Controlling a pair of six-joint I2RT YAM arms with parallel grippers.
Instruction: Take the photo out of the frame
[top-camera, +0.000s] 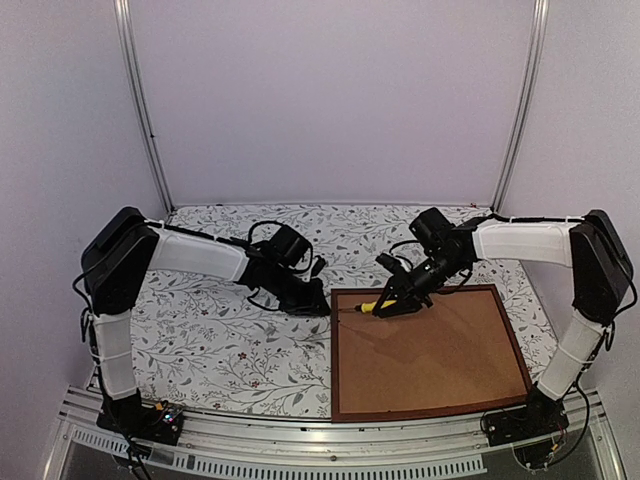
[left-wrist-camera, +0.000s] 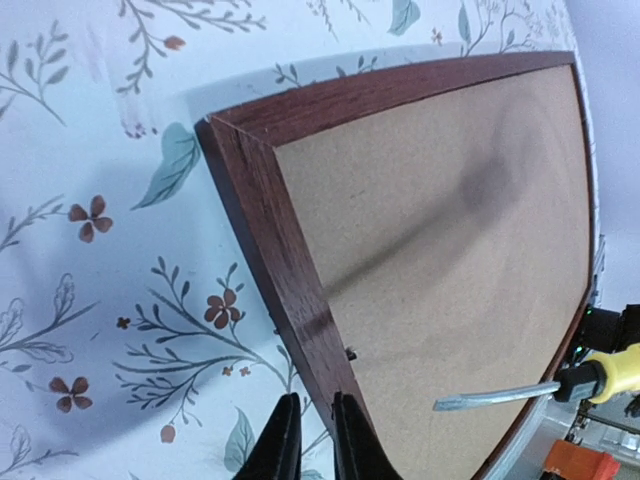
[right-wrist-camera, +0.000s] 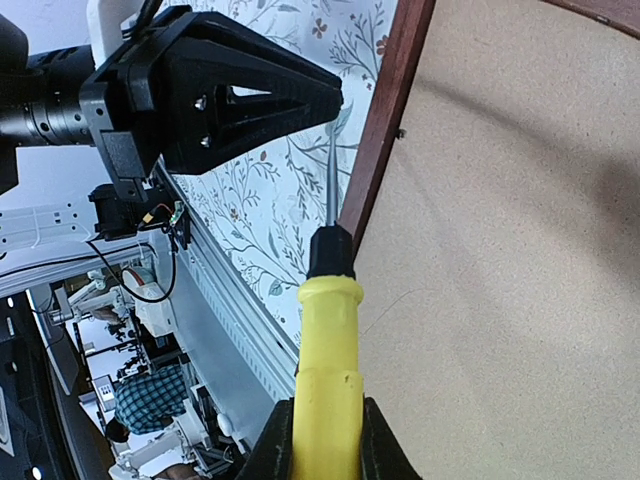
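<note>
The picture frame (top-camera: 335, 370), dark wood around a plain brown backing board (top-camera: 430, 360), lies back side up at the right of the table. A small dark fastener (left-wrist-camera: 350, 354) sticks out of its left inner edge. My right gripper is shut on the yellow handle of a screwdriver (right-wrist-camera: 330, 340). The metal shaft points left, its tip apart from the fastener in the left wrist view. My left gripper is slightly open above the frame's left side, with nothing between its fingers. No photo shows.
Flowered cloth (top-camera: 230, 350) covers the table, clear to the left of the frame. The two grippers are close together near the frame's upper left corner. A metal rail (top-camera: 300, 435) runs along the front.
</note>
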